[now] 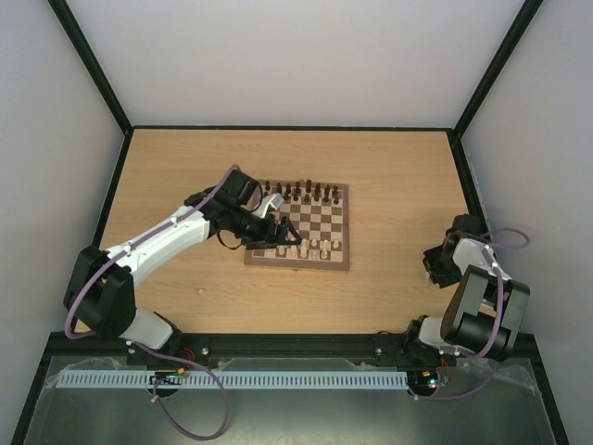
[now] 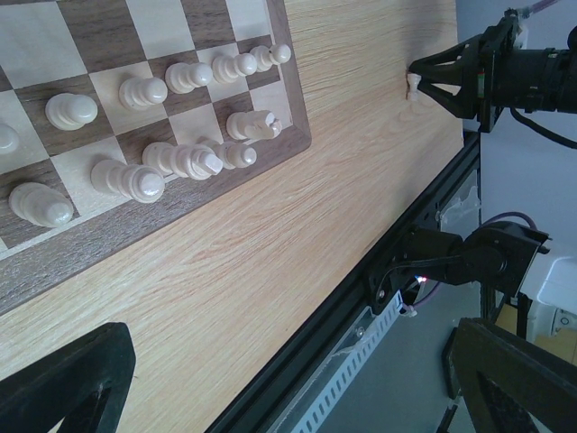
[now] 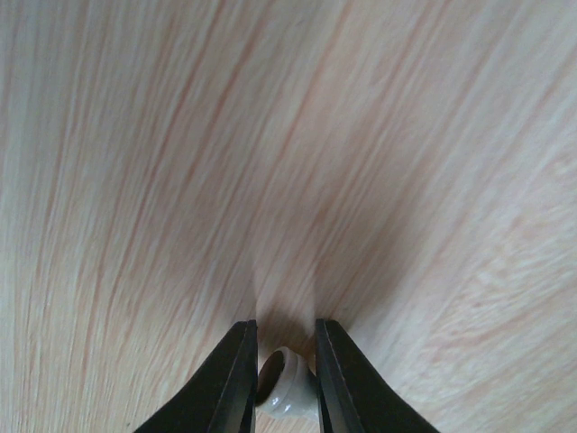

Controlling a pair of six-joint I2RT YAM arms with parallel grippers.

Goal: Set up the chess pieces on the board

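The chess board (image 1: pixel 343 218) lies mid-table, dark pieces (image 1: pixel 326 193) along its far side and white pieces (image 1: pixel 324 250) along its near side. Over its left part hovers my left gripper, fingers wide and empty, hiding several squares in the top view. Far to the right, low over the table, is my right gripper. A tilted white piece (image 3: pixel 293 388) fills the narrow space between its fingers, base toward the camera. Whether they grip it firmly is not clear. The left wrist view also shows this white piece (image 2: pixel 413 83) at the right fingertips.
Bare wood table (image 1: pixel 398 204) stretches between the board and my right arm. The right side wall (image 1: pixel 528 148) stands close to that arm. A tiny pale spot (image 1: pixel 201 291) is on the table at the front left.
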